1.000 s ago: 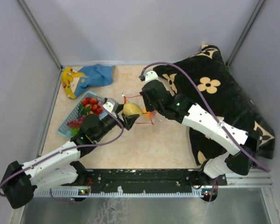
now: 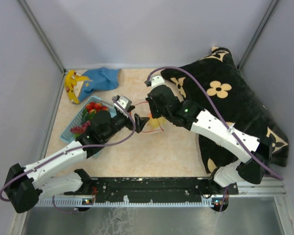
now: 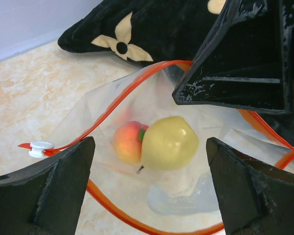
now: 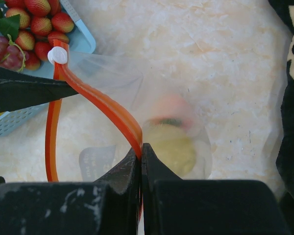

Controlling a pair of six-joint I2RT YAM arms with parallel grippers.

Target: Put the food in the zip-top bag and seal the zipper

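Observation:
The clear zip top bag (image 3: 176, 196) with orange zipper edges stands with its mouth open in the middle of the table. Inside lie a yellow potato-like food (image 3: 169, 142) and a red-orange fruit (image 3: 127, 141). My left gripper (image 2: 136, 113) is open at the bag's mouth, its fingers either side of the opening, nothing between them. My right gripper is shut on the bag's orange rim, holding it up from above. The white zipper slider (image 4: 59, 55) is at the rim's far end.
A blue basket (image 2: 71, 128) with strawberries, grapes and greens sits at the left. A blue and yellow cloth (image 2: 93, 83) lies at the back left. A black flowered cushion (image 2: 235, 93) fills the right side. The front table area is clear.
The yellow food has left my left gripper and now rests inside the bag. The left gripper shifted slightly right at the mouth. The right arm has hardly moved.

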